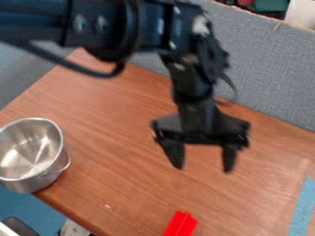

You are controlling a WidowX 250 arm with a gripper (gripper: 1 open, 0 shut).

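Note:
My gripper [202, 152], black and blurred by motion, hangs over the middle-right of the wooden table with its two fingers apart and nothing between them. A red block [180, 224] lies at the bottom edge, below the gripper in the view. A shiny steel pot [31, 152] stands at the left edge.
A grey padded wall [264, 74] runs along the back. A light blue strip [301, 207] lies at the right edge. The table's middle left and lower middle are clear around the block.

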